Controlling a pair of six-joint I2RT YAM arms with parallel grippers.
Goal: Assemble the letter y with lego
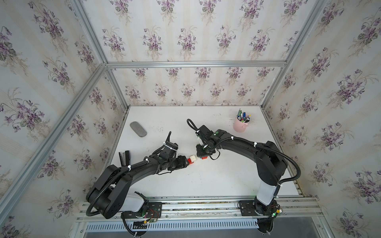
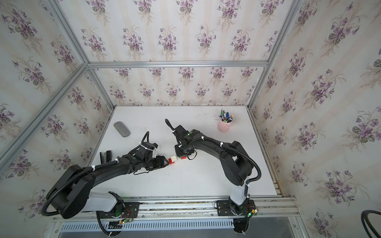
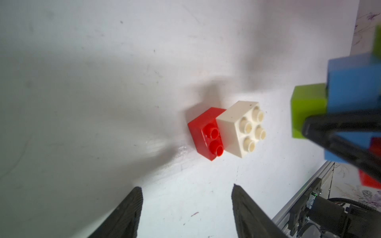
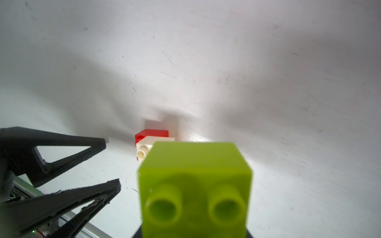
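Note:
A white brick (image 3: 232, 132) sits on a red brick (image 3: 202, 136), leaving two red studs bare; the pair rests on the table. My left gripper is open beside it with nothing between its fingers. Beyond the pair, my right gripper (image 1: 201, 155) is shut on a multi-coloured brick assembly: a green brick (image 3: 307, 107), blue bricks (image 3: 351, 87) and a red one (image 3: 371, 158) show in the left wrist view. In the right wrist view a green brick (image 4: 194, 170) fills the lower middle, hiding most of that gripper and part of the white brick.
A grey eraser-like block (image 1: 138, 129) lies at the back left, and a pink cup of pens (image 1: 240, 125) stands at the back right. Dark objects (image 1: 124, 157) lie at the left edge. The table's front and back middle are clear.

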